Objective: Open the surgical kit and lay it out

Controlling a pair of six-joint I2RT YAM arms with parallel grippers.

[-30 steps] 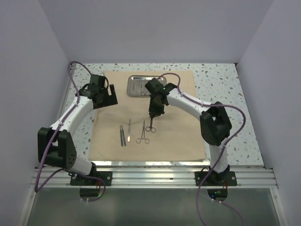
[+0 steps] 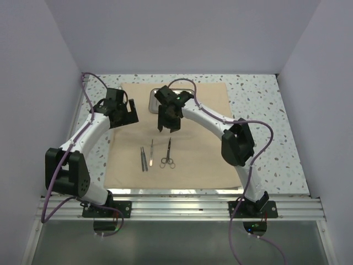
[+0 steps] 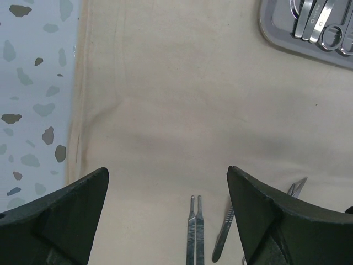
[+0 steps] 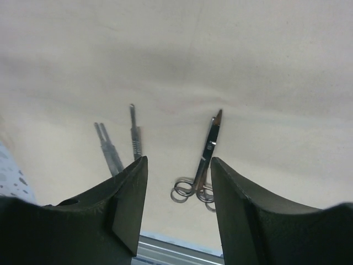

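On the beige cloth (image 2: 204,160), two scissor-like tools lie one over the other, rings towards the front. My right gripper (image 2: 167,130) stands open just behind their tips, with nothing between its fingers. To their left lie a slim scalpel-like tool (image 2: 151,153) and two grey handles (image 2: 143,159) side by side. The grey tray (image 2: 155,102) at the back is partly covered by the right arm; metal tools, some with finger rings (image 3: 332,36), show inside it. My left gripper (image 2: 132,111) hangs open and empty over the cloth's left side.
Right of the crossed tools the cloth is bare. Speckled tabletop (image 2: 265,127) borders the cloth on both sides. A metal rail (image 2: 182,202) runs along the front edge, and grey walls (image 2: 182,38) enclose the back and sides.
The dark tool was carried left in my right gripper and now lies released over the silver one. That gripper has opened and drawn back towards the tray. The left arm has barely moved.
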